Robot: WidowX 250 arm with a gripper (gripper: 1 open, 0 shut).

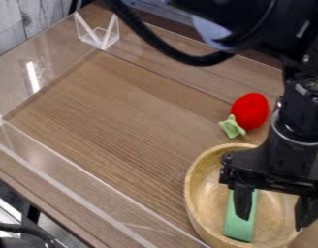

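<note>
My black gripper (263,184) is open over a round tan wooden bowl (205,184) at the lower right, its fingers spread above the bowl's interior. A green rectangular block (238,222) lies inside the bowl, partly hidden by the gripper. Nothing shows held between the fingers. The right side of the bowl is largely covered by the gripper's body.
Behind the bowl lie a red round object (248,110) and a small light-green item (232,127). A clear plastic piece (97,29) sits at the back left. The middle and left of the wooden table (110,116) are otherwise clear.
</note>
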